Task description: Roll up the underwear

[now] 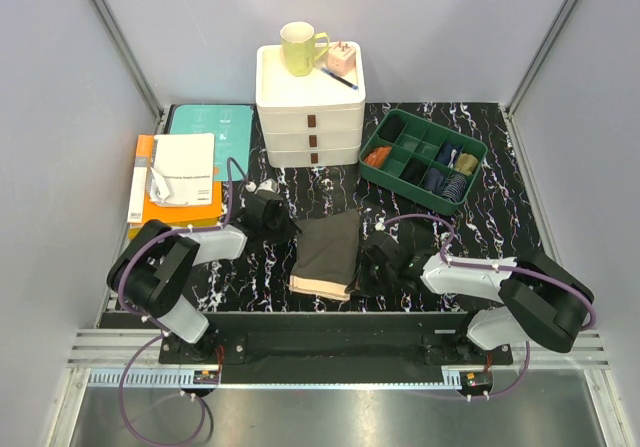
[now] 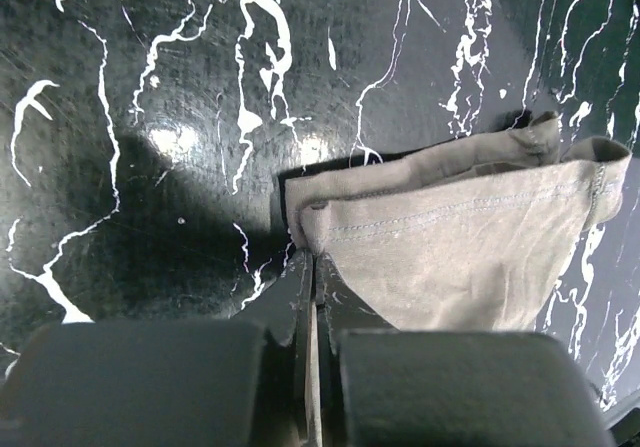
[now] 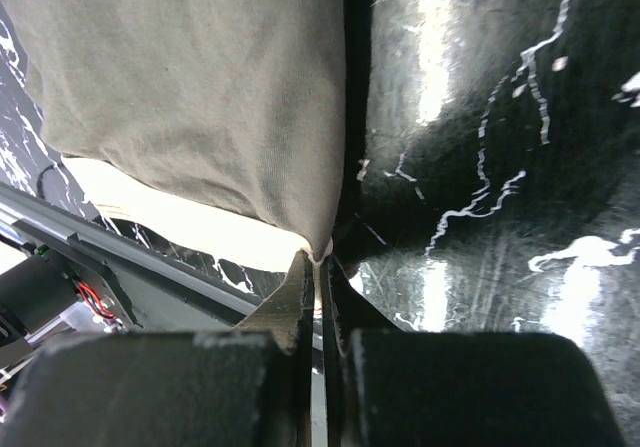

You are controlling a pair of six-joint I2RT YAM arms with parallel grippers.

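Note:
Folded grey-brown underwear (image 1: 327,249) lies flat in the middle of the marbled table, its pale waistband (image 1: 320,288) toward the front edge. My left gripper is shut, its fingertips at the cloth's far left corner; no fabric shows clearly between them. A stitched hem (image 2: 470,203) with loose layered edges runs off to the right of that corner. At the near right corner, my right gripper is shut on a bit of the underwear (image 3: 220,87), where the waistband (image 3: 190,217) meets the side edge.
A green divided box (image 1: 425,160) with rolled items stands at the back right. White drawers (image 1: 310,107) are at the back centre, books (image 1: 180,182) at the back left. Bare table (image 3: 500,167) lies right of the cloth.

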